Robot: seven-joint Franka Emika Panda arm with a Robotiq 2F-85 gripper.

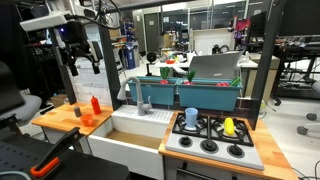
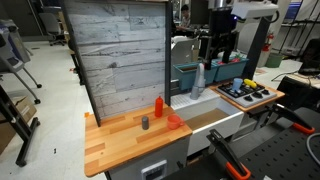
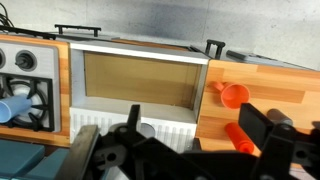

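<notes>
High over the left side of the counter hangs my gripper point(image 1: 95, 65), its fingers apart with nothing visible between them. In the wrist view the gripper looks down on the sink's front area, with dark fingers at both lower sides. An orange cup point(image 3: 234, 95) stands on the wooden counter right of the sink there. Beside it are a red bottle point(image 3: 239, 137) and a small grey cylinder point(image 3: 279, 117), the latter close to the right finger. A blue mug point(image 1: 191, 117) and a yellow object point(image 1: 229, 127) rest on the stove point(image 1: 238, 151).
The open sink basin point(image 1: 135, 140) looks empty. Behind the counter runs a blue shelf point(image 1: 205, 94) with plants, beside a grey faucet point(image 1: 142, 95). A whitewashed wooden panel point(image 2: 130, 60) rises behind the left counter, whose front part point(image 2: 110, 148) is clear.
</notes>
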